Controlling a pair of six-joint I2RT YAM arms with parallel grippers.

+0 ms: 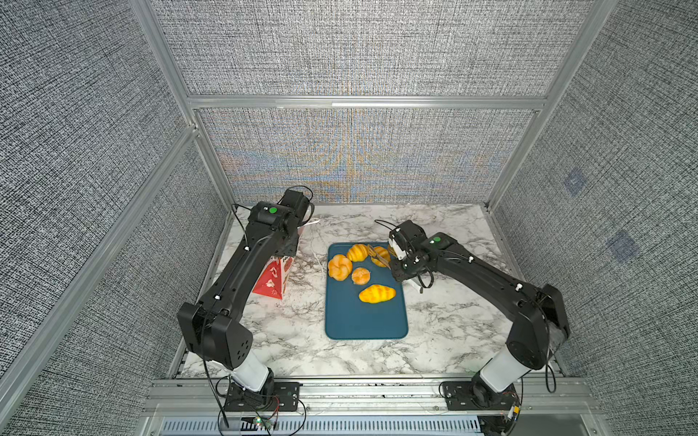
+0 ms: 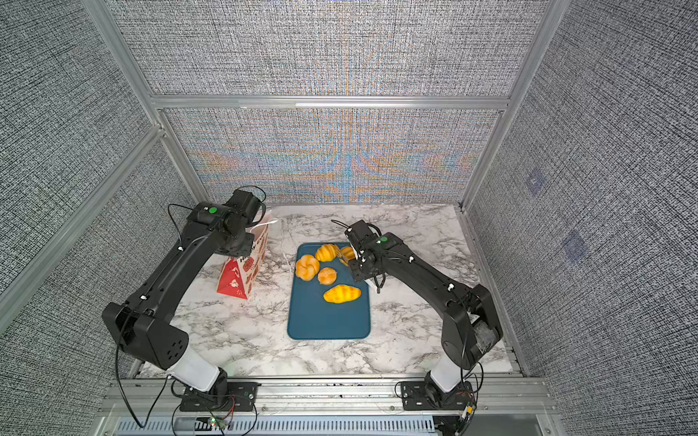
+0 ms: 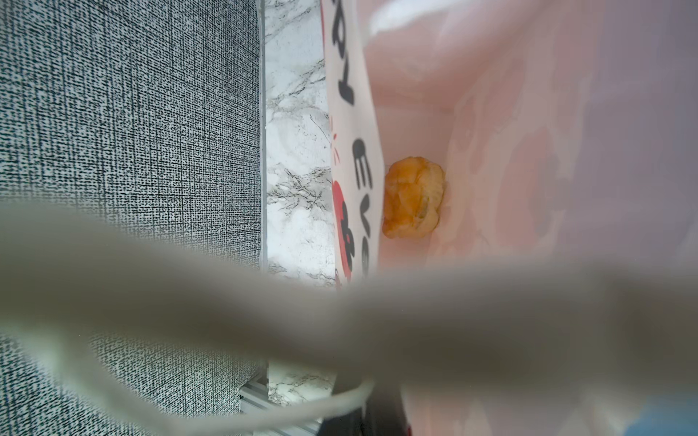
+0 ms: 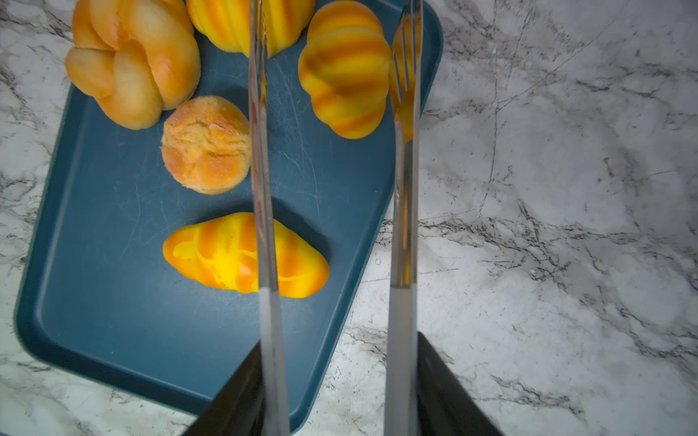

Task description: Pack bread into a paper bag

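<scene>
The blue tray (image 1: 365, 319) holds several breads: a yellow ridged loaf (image 4: 243, 254), a small round bun (image 4: 206, 144), a knotted roll (image 4: 138, 61) and two striped rolls (image 4: 251, 14) (image 4: 345, 69). Fork-like fingers of my right gripper stand open above the tray's far right corner, one to either side of the right-hand striped roll. The red and white paper bag (image 2: 251, 261) stands left of the tray, with one golden bun (image 3: 414, 197) inside. Over its mouth, my left gripper is shut; its fingertips are hidden behind a blurred pale band.
A white cord-like bag handle (image 2: 263, 221) sticks out at the bag's top. Bare marble table (image 4: 552, 239) lies right of the tray, with more free room in front. The fabric wall (image 3: 131, 130) rises close to the left of the bag.
</scene>
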